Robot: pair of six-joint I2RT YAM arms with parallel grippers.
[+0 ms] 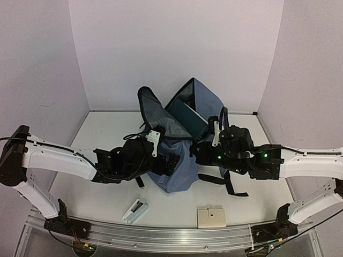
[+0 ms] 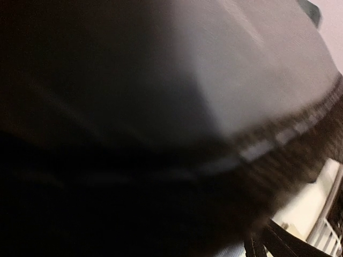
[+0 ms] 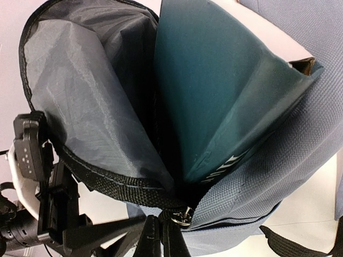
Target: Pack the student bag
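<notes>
A blue-grey backpack point(image 1: 179, 179) stands in the middle of the table with its top unzipped. Inside its mouth leans a dark teal book point(image 3: 220, 80), partly sunk in and tilted. My right gripper point(image 1: 194, 152) is shut on the bag's rim by the metal zipper pull point(image 3: 184, 216), as the right wrist view shows. In front of the bag my left gripper point(image 1: 173, 163) appears open, fingers apart and pointing toward the right gripper. Dark bag fabric point(image 2: 257, 123) fills most of the left wrist view and hides most of that gripper's fingers.
A white pencil case point(image 1: 135, 211) lies at the front left of the table. Near the front edge sits a beige wallet-like case point(image 1: 211, 218). Black straps point(image 1: 230, 184) trail from the bag's right side. The table's left and right sides are otherwise bare.
</notes>
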